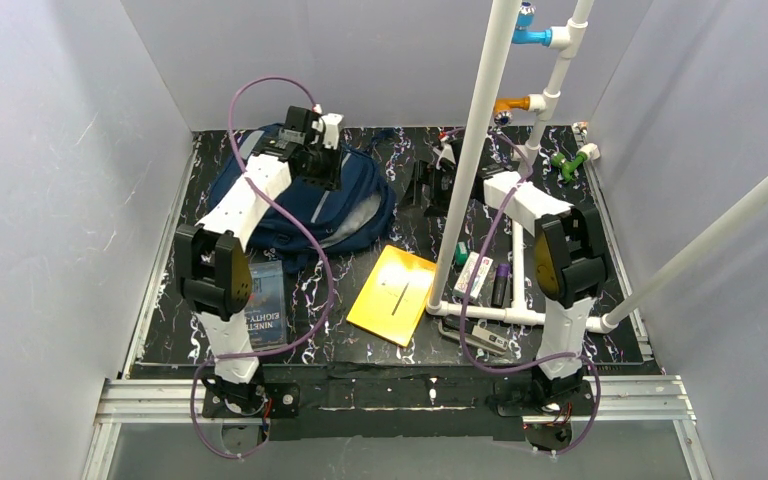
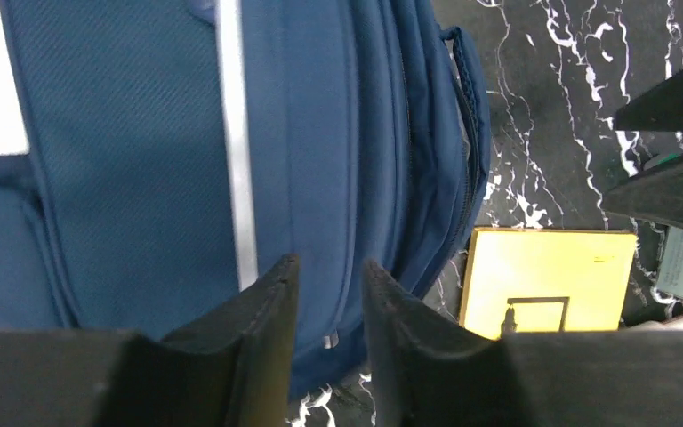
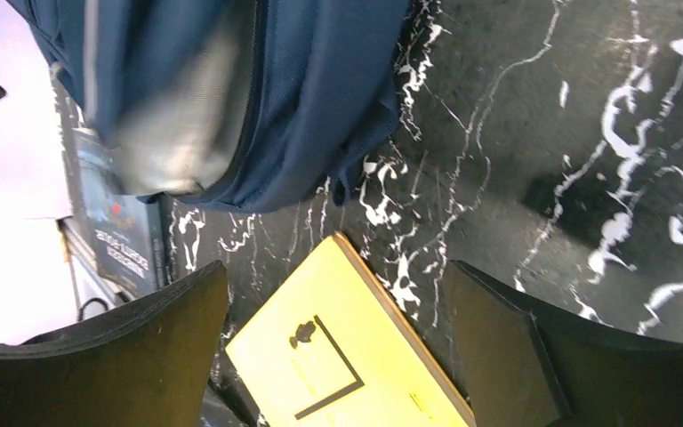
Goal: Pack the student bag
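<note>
A navy backpack point(image 1: 352, 205) lies on the back left of the dark marbled table, its pale lining point(image 3: 197, 116) showing through the gaping side. Over the bag is my left gripper, its fingers apart with blue fabric, marbled table and the yellow notebook visible beyond them. My right gripper is wide open and empty, to the right of the bag and clear of it. In front of the bag lies a yellow notebook point(image 1: 392, 295). A blue "Nineteen Eighty-Four" book point(image 1: 266, 305) rests at the front left, partly covered by the left arm in the top view.
A white pipe frame point(image 1: 468, 150) rises on the right. Around its base lie a white box point(image 1: 473, 277), a small green item point(image 1: 461, 253), a purple-capped cylinder point(image 1: 500, 286) and a grey case point(image 1: 475, 337). Bare table lies right of the bag.
</note>
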